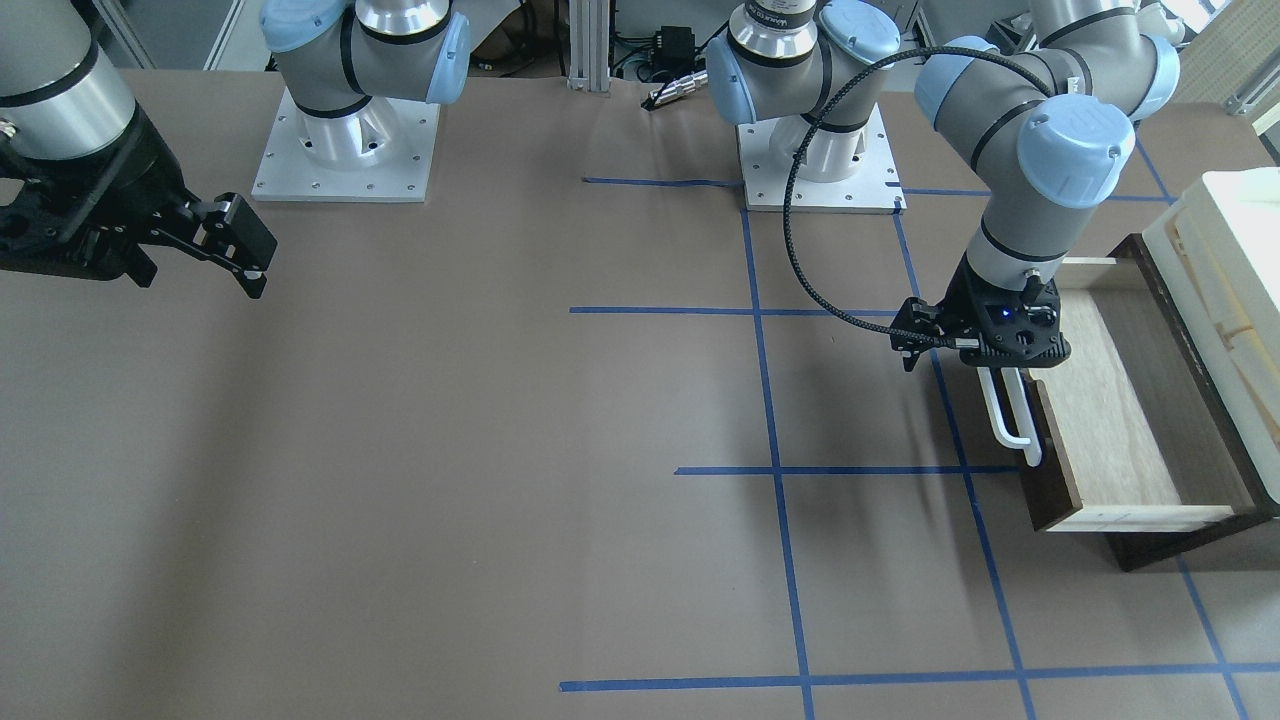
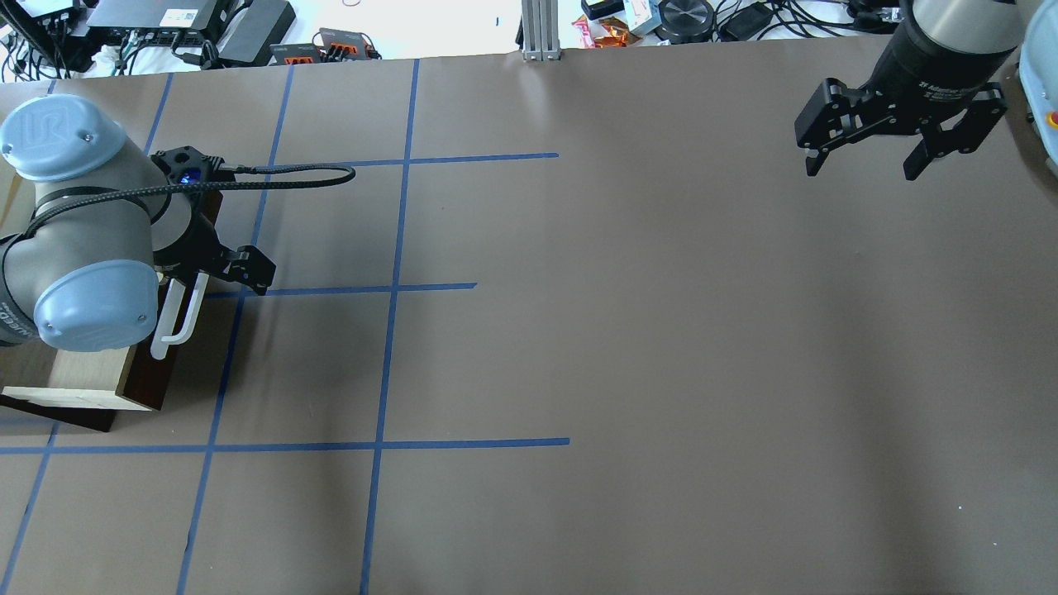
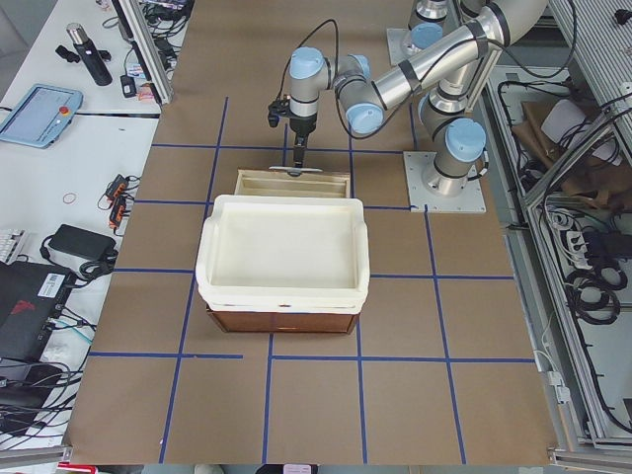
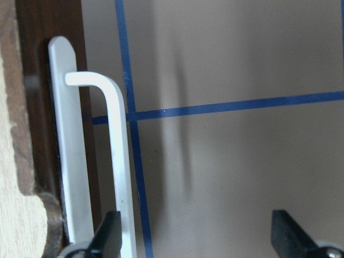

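Observation:
A wooden box with its drawer [image 1: 1128, 396] pulled out and empty stands at the right in the front view. The drawer has a white handle [image 4: 121, 161] on its dark front panel. My gripper [image 1: 978, 342] is over that handle. In the wrist view its two fingertips stand wide apart, open, the left one against the lower part of the handle and the right one [image 4: 287, 236] over bare table.
A white tray [image 3: 282, 252] lies on top of the box. A second arm's gripper [image 2: 898, 129] hangs over the far side of the table. The middle of the taped table is clear.

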